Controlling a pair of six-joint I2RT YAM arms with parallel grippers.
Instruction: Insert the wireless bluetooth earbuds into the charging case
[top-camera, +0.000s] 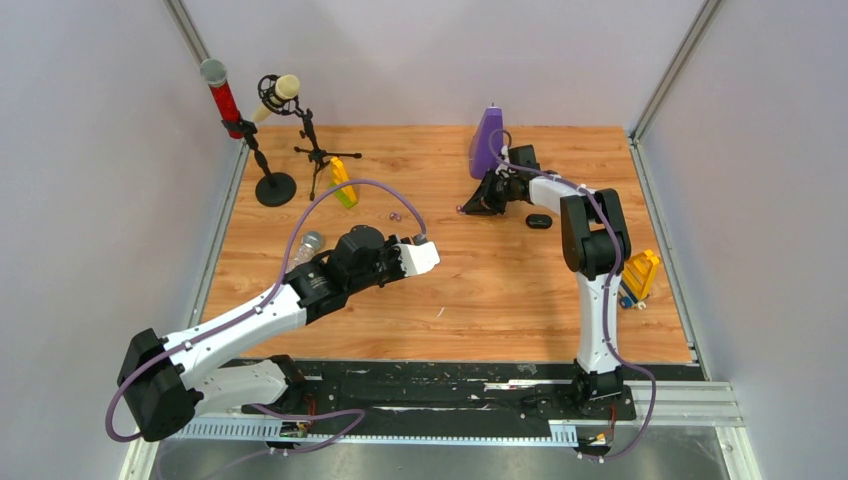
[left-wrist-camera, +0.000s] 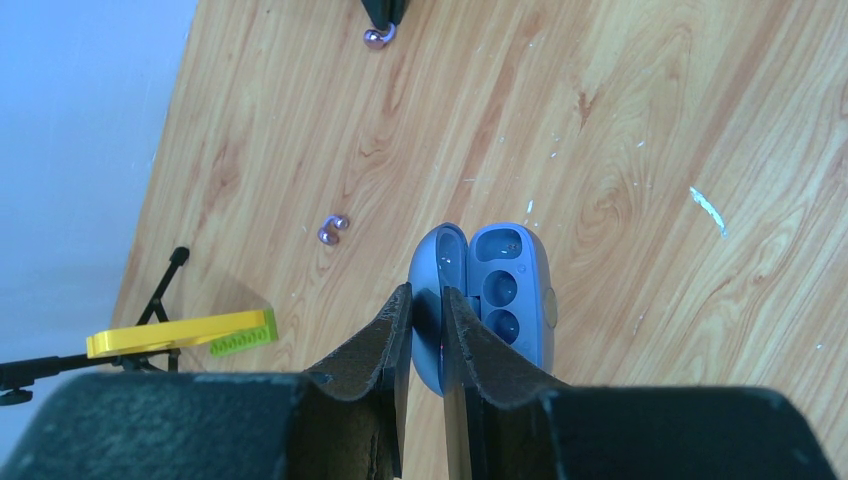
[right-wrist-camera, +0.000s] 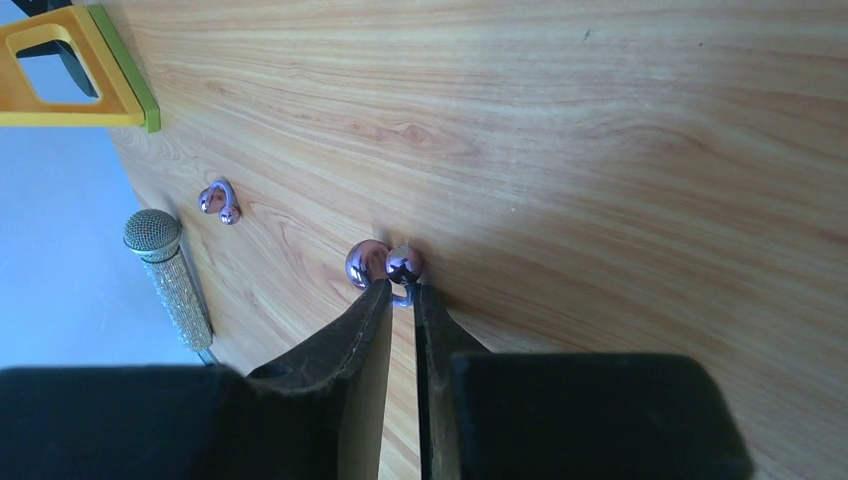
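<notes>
The open charging case, pale with round wells in the left wrist view, is held in my left gripper, shut on it above the table. My right gripper is low at the table, its fingertips close together on the band of a shiny purple earbud; whether it grips the band is unclear. A second earbud lies farther left on the wood, also visible between the two arms in the top view.
A yellow-green stand, microphone stands and a glittery microphone line the left. A purple object stands behind my right arm, a black oval item beside it. The front middle is clear.
</notes>
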